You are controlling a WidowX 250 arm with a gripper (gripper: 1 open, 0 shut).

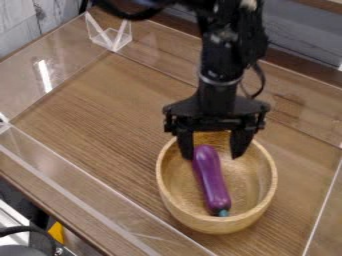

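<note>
A purple eggplant [211,180] lies lengthwise in a tan bowl [265,188] in the lower middle of the camera view. My black gripper [211,134] hangs over the back part of the bowl, above the eggplant's upper end, with its fingers spread open on either side. Nothing shows held between them. The gripper hides part of the bowl's far rim.
A small clear plastic stand [110,30] stands at the back left. The wooden table [80,110] is otherwise clear on the left. Dark objects sit at the lower left edge.
</note>
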